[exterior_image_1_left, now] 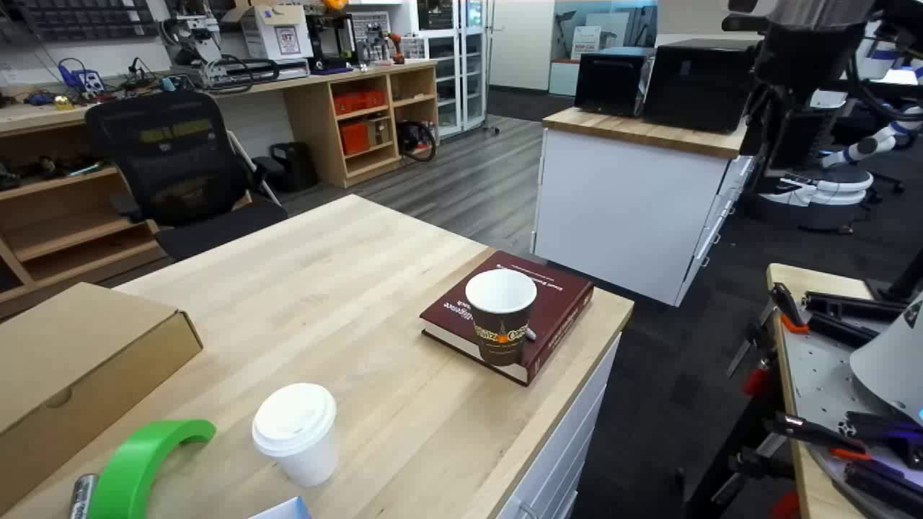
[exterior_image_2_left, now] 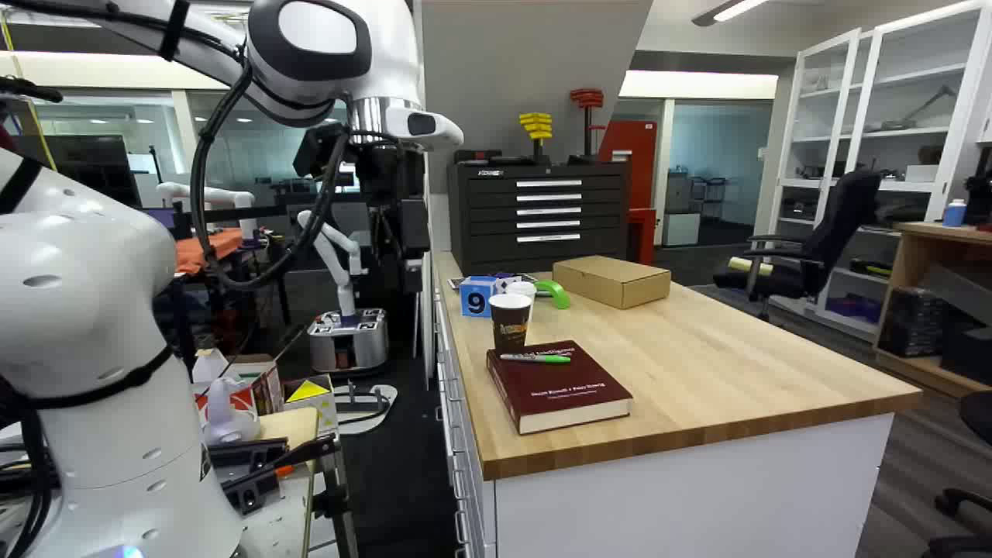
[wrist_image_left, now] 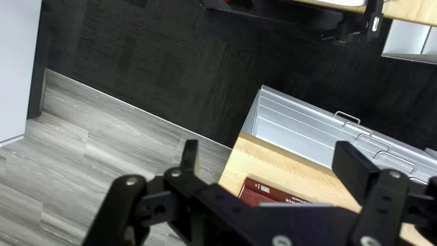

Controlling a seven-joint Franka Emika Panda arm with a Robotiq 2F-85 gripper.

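Note:
My gripper stands open, its two black fingers wide apart with nothing between them. In exterior view 2 the gripper (exterior_image_2_left: 392,223) hangs to the left of the wooden table, above its height. A dark red book (exterior_image_2_left: 563,395) lies on the table near the corner. On top of it rests a green and grey marker (exterior_image_2_left: 536,358), partly hidden by the paper cup in exterior view 1. That brown and white paper cup (exterior_image_1_left: 500,316) is upright on the book, at its edge.
Farther along the table (exterior_image_2_left: 725,358) are a white lidded cup (exterior_image_1_left: 296,432), a green arch (exterior_image_1_left: 143,467), a blue block (exterior_image_2_left: 478,297) marked 9 and a cardboard box (exterior_image_2_left: 611,282). The table's middle is clear. Drawer handles (wrist_image_left: 395,160) jut from its side.

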